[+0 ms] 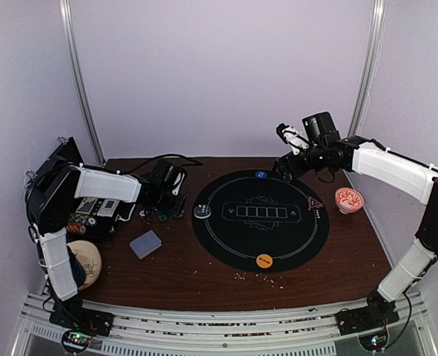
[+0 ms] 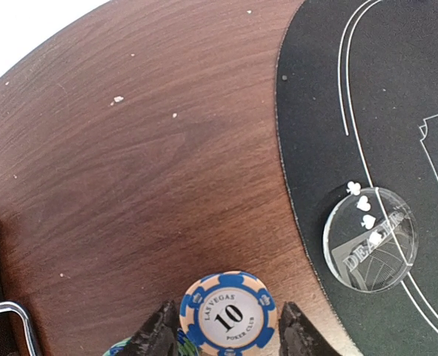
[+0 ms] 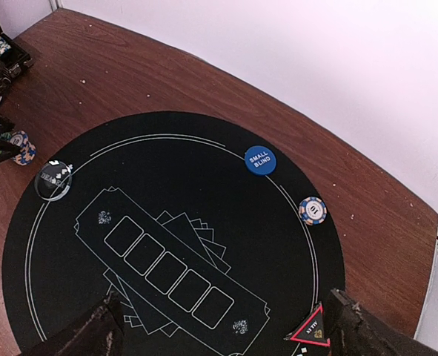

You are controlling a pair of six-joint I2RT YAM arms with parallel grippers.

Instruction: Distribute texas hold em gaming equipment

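My left gripper is shut on a white-and-blue 10 chip (image 2: 228, 308) at the left edge of the round black poker mat (image 1: 259, 237), with a green chip (image 2: 122, 348) beside it. A clear dealer button (image 2: 370, 241) lies on the mat just right of it. The mat also holds a blue small blind button (image 3: 260, 160), another 10 chip (image 3: 313, 211), an orange button (image 1: 264, 261) and a red triangle all-in marker (image 3: 310, 328). My right gripper hangs open above the mat's back right, nothing between its fingers.
The open chip case (image 1: 89, 222) stands at the left, with a card deck (image 1: 145, 244) and a pale round object (image 1: 87, 263) near it. A red patterned bowl (image 1: 349, 199) is at the right. The front of the table is mostly clear.
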